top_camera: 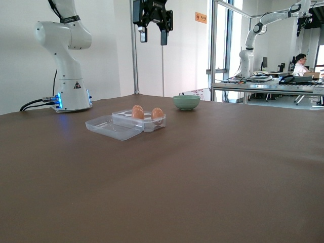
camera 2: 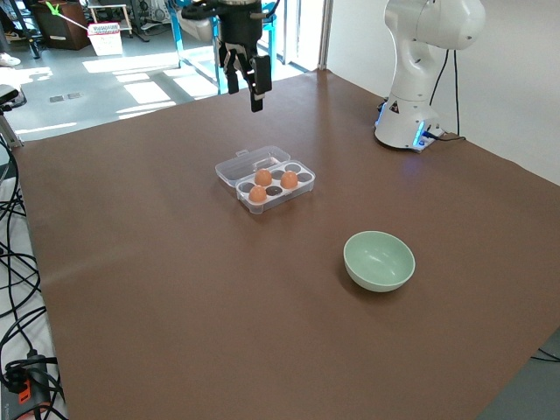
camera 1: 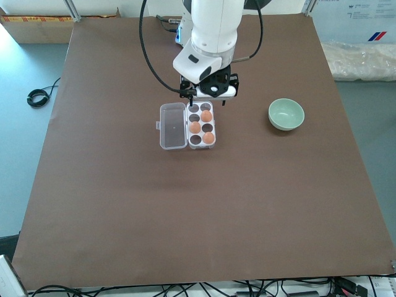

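My gripper (camera 1: 207, 100) hangs above the far end of an open clear plastic egg carton (camera 1: 174, 126), its black fingers apart and empty; in the top view the gripper (top_camera: 154, 36) is well above the carton (top_camera: 114, 129). Brown eggs (camera 1: 208, 137) sit in several cups, and other cups are empty; they also show in the right view as eggs (camera 2: 289, 180). A pale green bowl (camera 1: 286, 114) (camera 2: 378, 261) stands apart from the carton, to its right in the left view.
The brown table (camera 1: 204, 210) is clear around the carton and bowl. Cables (camera 1: 68, 291) run along the near edge, off the tabletop. The white arm base (camera 2: 402, 124) stands at the back.
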